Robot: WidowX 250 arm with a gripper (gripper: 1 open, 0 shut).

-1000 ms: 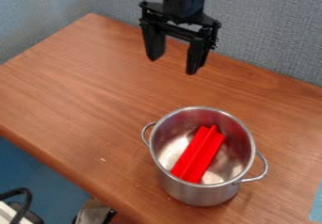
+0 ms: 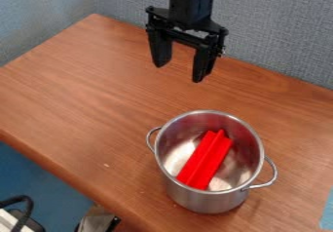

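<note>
My black gripper (image 2: 180, 58) hangs open over the back of the wooden table, its two fingers apart with nothing between them. A steel pot (image 2: 189, 198) with two handles stands near the front right of the table. Inside it lies a red object (image 2: 204, 160), long and ridged, possibly two bars side by side, resting at a slant.
The wooden table (image 2: 92, 90) is bare across its left and middle. Grey padded walls (image 2: 286, 26) rise behind it. Past the front left edge is a blue floor with some black and pale items, partly cut off.
My gripper has shifted very slightly. The pot and the red object are unchanged.
</note>
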